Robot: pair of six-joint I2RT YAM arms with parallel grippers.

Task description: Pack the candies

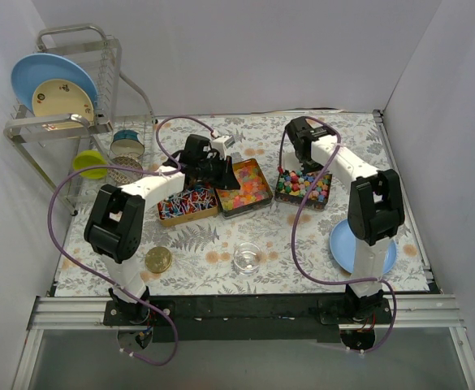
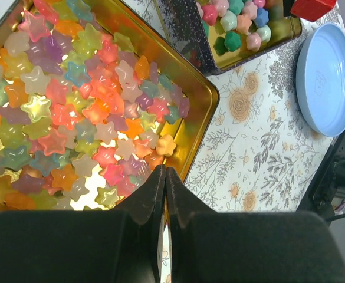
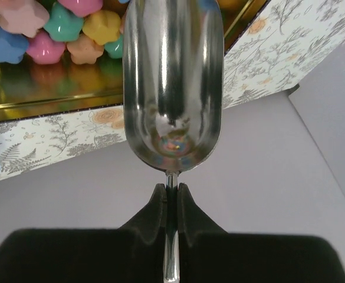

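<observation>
My right gripper is shut on the thin handle of a metal scoop (image 3: 173, 112), whose shiny bowl looks empty and lies over the tray of round, star-shaped candies (image 3: 45, 47). From above, this tray (image 1: 300, 209) shows under the right gripper (image 1: 304, 165), which covers its back part. My left gripper is shut with nothing showing between its fingers, above the near edge of the middle tray (image 2: 203, 127) of translucent star candies (image 2: 72, 112). A clear glass jar (image 1: 247, 257) stands on the front of the table.
A tray of wrapped candies (image 1: 188, 217) lies under the left arm. A gold lid (image 1: 158, 259) lies front left, a blue plate (image 1: 363, 248) front right. The dish rack (image 1: 107, 73) with plates and bowls stands at the left. The table between lid, jar and blue plate is clear.
</observation>
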